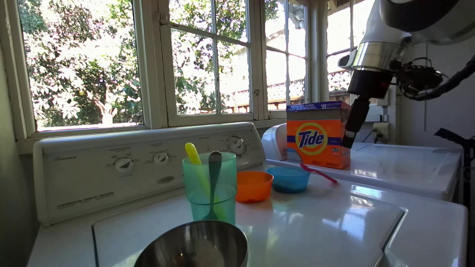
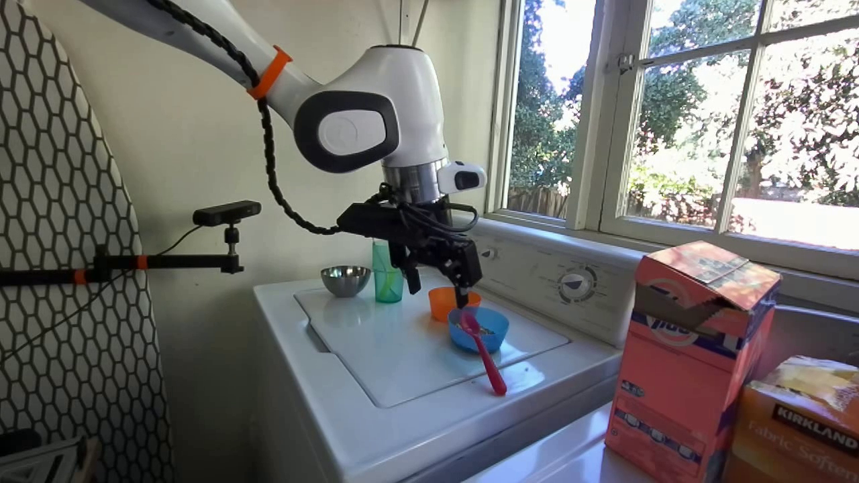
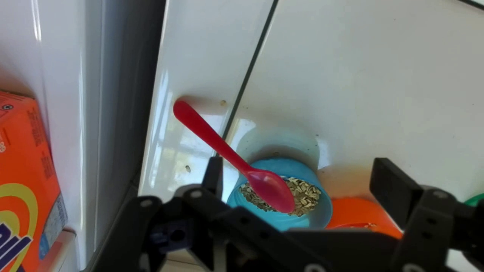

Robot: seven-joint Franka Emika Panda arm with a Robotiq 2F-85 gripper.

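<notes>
A pinkish-red spoon (image 3: pixel 213 138) leans across the rim of a blue bowl (image 3: pixel 322 215), its scoop over the dry flakes (image 3: pixel 306 195) inside and its handle reaching out over the washer top. My gripper is open above the bowl, nothing held between its fingers, the spoon's scoop showing below the gap. From the second exterior view, the gripper (image 2: pixel 437 290) hangs over the bowls. Beside the blue bowl sits an orange bowl (image 1: pixel 254 187), partly hidden by a finger in the wrist view.
A green cup (image 1: pixel 209 187) holding yellow and dark-handled utensils stands near a metal bowl (image 1: pixel 193 244). The Tide box (image 1: pixel 318 138) rises behind the blue bowl in the first exterior view. A fabric softener box (image 2: pixel 797 426) is beside it. Much of the washer lid (image 1: pixel 320 227) is clear.
</notes>
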